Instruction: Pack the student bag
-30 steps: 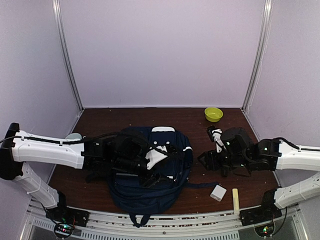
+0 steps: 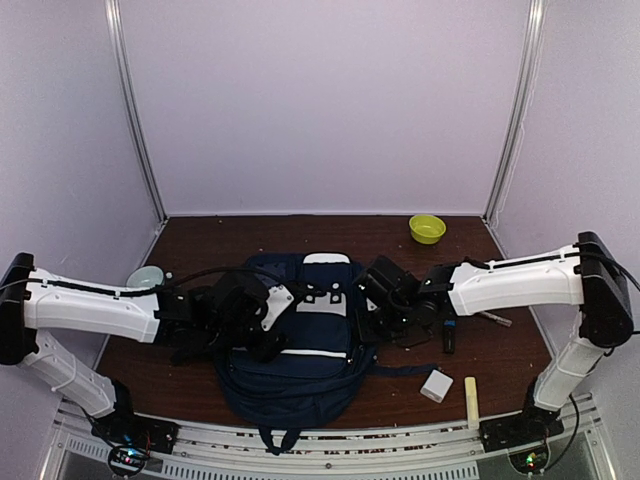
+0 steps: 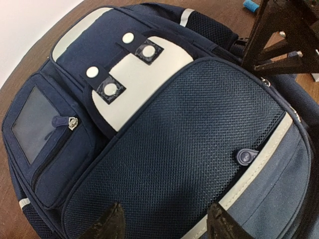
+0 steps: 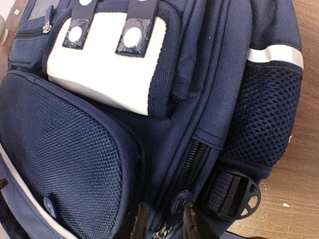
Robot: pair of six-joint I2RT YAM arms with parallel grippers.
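A navy backpack [image 2: 300,390] with white trims lies flat in the middle. My left gripper is part open over the mesh front pocket [image 3: 179,139], nothing seen between its fingers. My right gripper is at the backpack's right side, its fingers part open around the zipper pull [image 4: 180,201] beside the front pocket; whether it touches the pull I cannot tell. A buckle [image 4: 239,199] and mesh side pocket [image 4: 259,114] lie beside it.
A yellow bowl [image 2: 427,228] stands at the back right. A white box [image 2: 436,386], pale stick [image 2: 472,402] and dark item [image 2: 449,338] lie right of the bag. A pale dish [image 2: 146,277] is at left. The back table is clear except for the yellow bowl.
My right gripper has moved left onto the backpack's right side. The left gripper has drawn back a little to the left.
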